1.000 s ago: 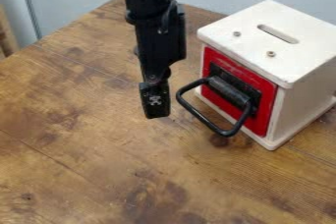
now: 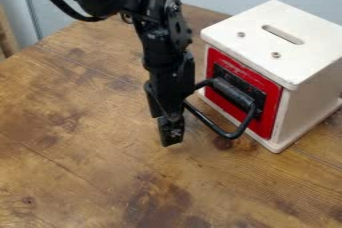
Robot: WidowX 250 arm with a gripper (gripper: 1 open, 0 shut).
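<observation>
A white wooden toy oven [image 2: 287,52] with a red front panel [image 2: 269,109] stands on the right. Its black loop handle [image 2: 234,132] sticks out toward the left, low at the front. My black gripper [image 2: 171,129] hangs just left of that handle, low over the table, beside the handle's outer end. Its fingers are dark and seen from the side, with nothing visible held; the gap between them is hard to make out.
The wooden table [image 2: 74,162] is clear on the left and in the foreground. A pale wall runs behind, close to the back edge of the table and the oven.
My gripper has moved down and slightly right, from above and left of the handle to lower beside it. The oven looks unchanged.
</observation>
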